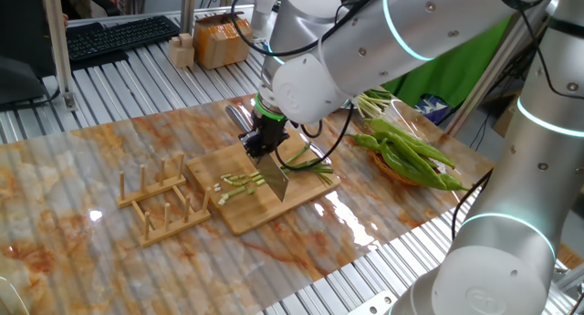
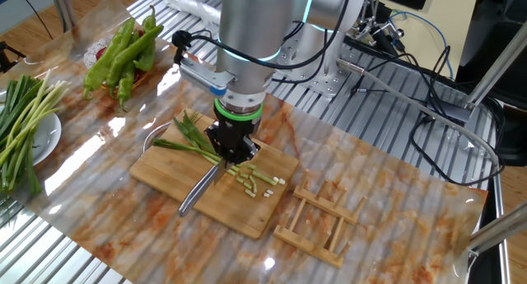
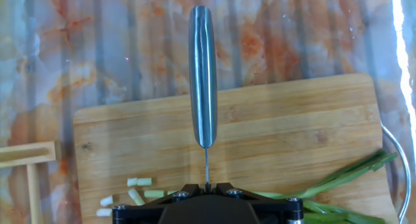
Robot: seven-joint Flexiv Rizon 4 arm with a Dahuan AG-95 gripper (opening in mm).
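Note:
A knife with a metal handle is pinched in my gripper, which is shut on it near where handle meets blade. Its wide blade hangs down over the wooden cutting board. Under and beside the blade lie green onions: cut pieces toward the rack side, longer green stalks on the other side. Whether the blade's edge touches the board or the stalks I cannot tell. In the wrist view the blade is mostly hidden below the gripper.
A wooden peg rack stands close beside the board. Green peppers fill a basket on the opposite side, and more green onions lie on a white plate. The marbled table in front of the rack is clear.

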